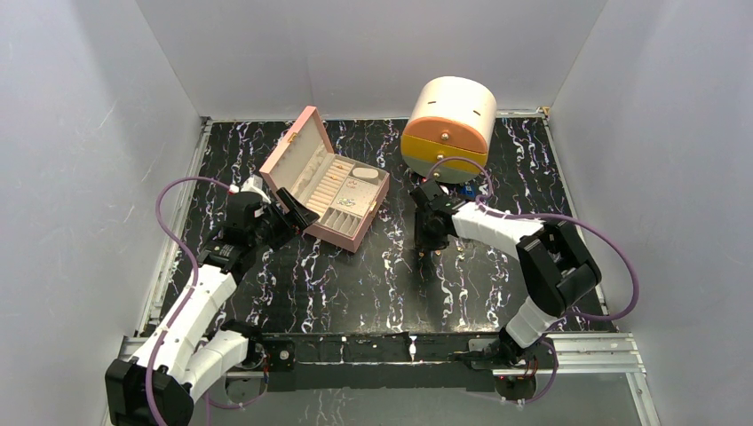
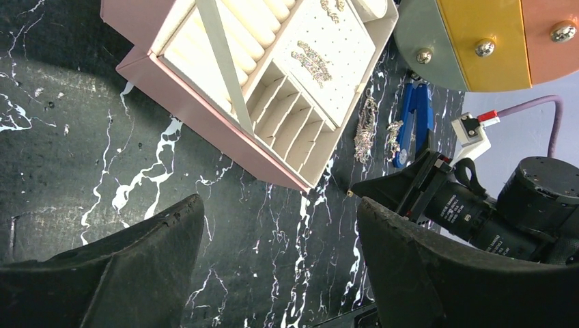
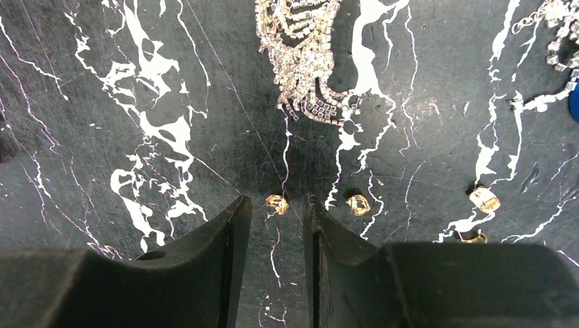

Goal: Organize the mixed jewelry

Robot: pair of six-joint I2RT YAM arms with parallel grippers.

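Observation:
A pink jewelry box [image 1: 342, 235] stands open at centre left, with ring rolls, slots and earrings on its panel. My left gripper hangs open beside it, nothing between its fingers. My right gripper is low over the marble, fingertips slightly apart, with a small gold piece [image 3: 277, 203] between them. Two more gold pieces [image 3: 358, 203] [image 3: 484, 199] and a partly hidden one lie to its right. A tangled chain pile [image 3: 304, 68] lies above them, another chain [image 3: 560, 27] at the upper right.
A multicoloured drum-shaped cabinet [image 1: 448, 115] stands at the back right. A blue tool [image 2: 422, 113] lies in front of it. Bare marble [image 1: 373, 293] is free along the front.

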